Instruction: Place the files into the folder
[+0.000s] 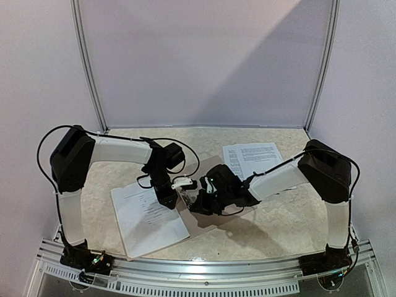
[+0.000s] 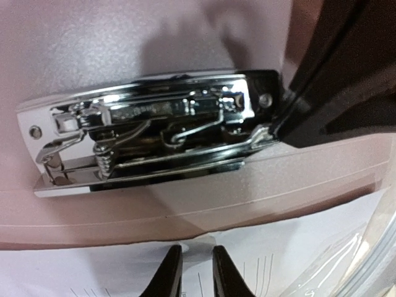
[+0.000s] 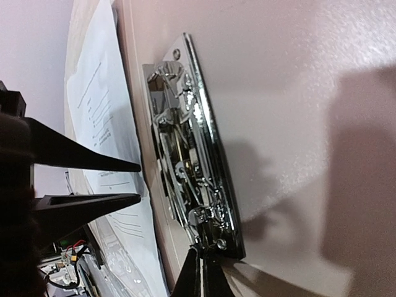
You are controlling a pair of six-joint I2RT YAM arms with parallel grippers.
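Observation:
An opened pinkish-brown folder lies turned at an angle on the table. Its metal clip shows in both wrist views, and white sheets cover the folder's left side. My left gripper is part open over the sheets' edge, beside the clip; a gap shows between its fingers, with nothing visibly held. At one end of the clip, my right gripper is shut with its tips against the metal; nothing clear shows between them. More printed papers rest at the back right, partly behind the right arm.
Both arms reach in close together over the folder's middle. A clear plastic piece borders the sheets in the left wrist view. Bare table is free at the front right.

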